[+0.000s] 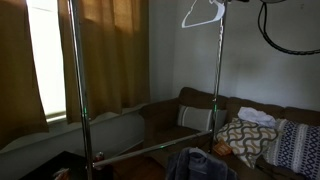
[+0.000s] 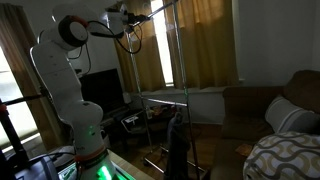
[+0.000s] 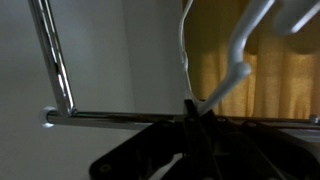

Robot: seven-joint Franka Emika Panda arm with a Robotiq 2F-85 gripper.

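A white plastic hanger (image 1: 203, 14) hangs from my gripper near the top of exterior view 1. In the wrist view, the hanger (image 3: 240, 60) passes close in front of the lens and runs down to my gripper, which is shut on it. The exact grip point is partly hidden by the dark fingers. A chrome rack rail (image 3: 110, 119) crosses behind the fingers in that view. High up beside the rack's top rail (image 2: 162, 8), my gripper (image 2: 136, 20) looks small and dark in exterior view 2. Whether hanger and rail touch cannot be told.
Chrome uprights (image 1: 77, 75) and a lower crossbar (image 1: 150, 151) frame the rack. A dark garment (image 2: 178, 145) hangs low there. A brown sofa (image 2: 225, 130) with cushions (image 1: 245, 138) stands to the right; yellow curtains (image 1: 110, 55) cover the window behind.
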